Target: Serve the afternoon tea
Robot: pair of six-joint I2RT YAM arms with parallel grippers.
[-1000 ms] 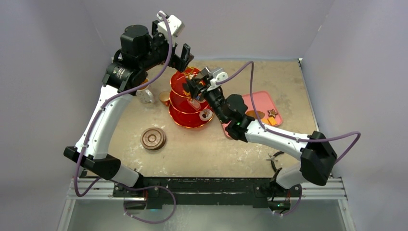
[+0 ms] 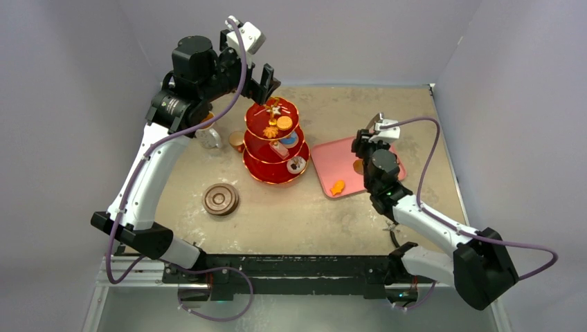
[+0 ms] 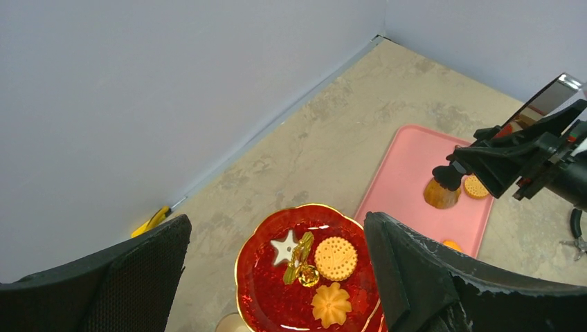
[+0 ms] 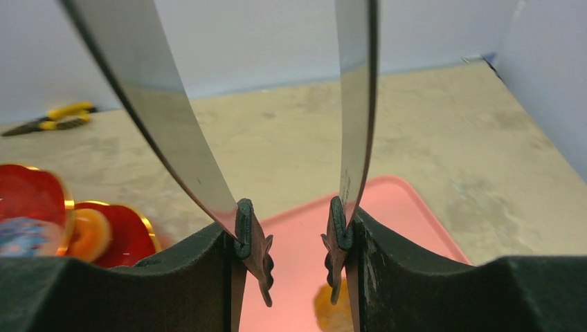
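A red, gold-rimmed three-tier stand stands in the middle. On its top tier are a round biscuit, a flower-shaped biscuit and a white star. My left gripper is open and empty, above and behind that tier. Over the pink tray, my right gripper grips metal tongs; their black tips are apart with nothing between them. A brown shell-shaped sweet and another round biscuit rest on the tray, and an orange fish-shaped piece near its front.
Left of the stand are a white mug, a small gold-brown cup and a round brown disc. A yellow-handled tool lies by the back wall. The front middle of the table is clear.
My right arm has swung right with the tongs, from beside the stand to over the pink tray, uncovering the top tier's biscuits. The left arm and the stand look unmoved.
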